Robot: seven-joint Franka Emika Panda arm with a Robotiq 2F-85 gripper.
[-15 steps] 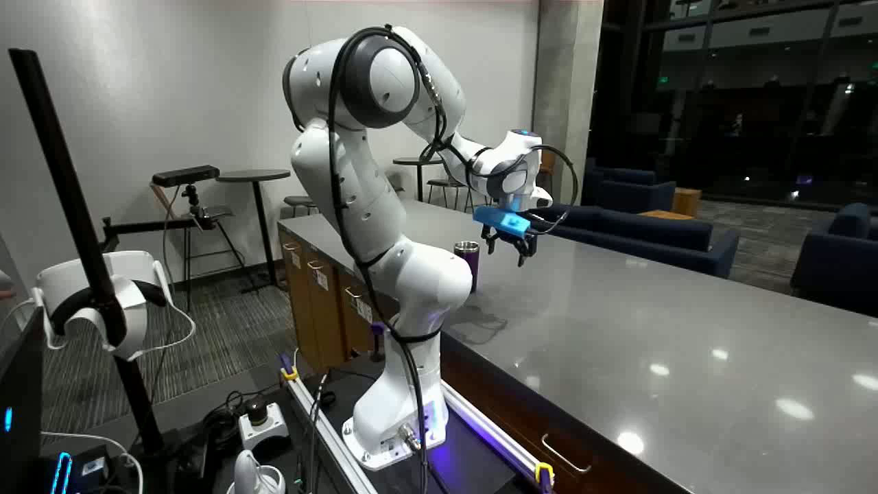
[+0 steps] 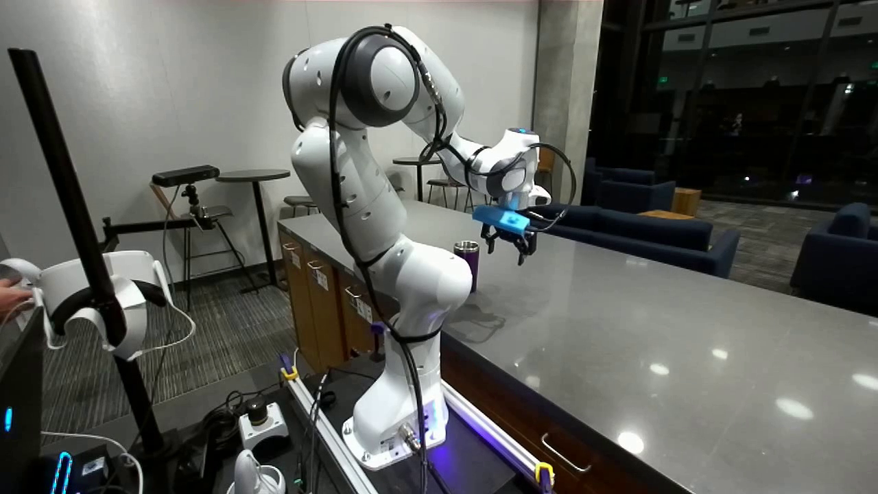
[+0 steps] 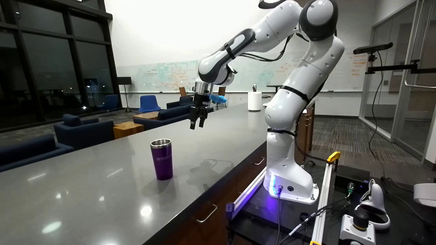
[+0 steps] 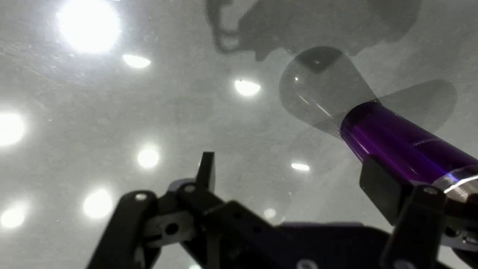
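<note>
A purple tumbler with a silver rim stands upright on the grey counter. From exterior view 1, the tumbler is partly covered by the robot's arm. My gripper hangs above the counter, apart from the tumbler and higher than its rim. Seen in the wrist view, the gripper is open, its fingers wide apart with only bare counter showing between them. There the tumbler lies at the right, outside the right finger, which covers part of its side near the rim.
A white container stands farther along the counter. Much of the counter surface around the tumbler is clear, with bright light reflections. Drawers with handles line the counter's side below the arm. Dark blue sofas sit beyond the counter.
The arm and gripper have barely moved, and the tumbler stands in the same spot. At the left edge of exterior view 1, a person's hand and a white device have come further into view.
</note>
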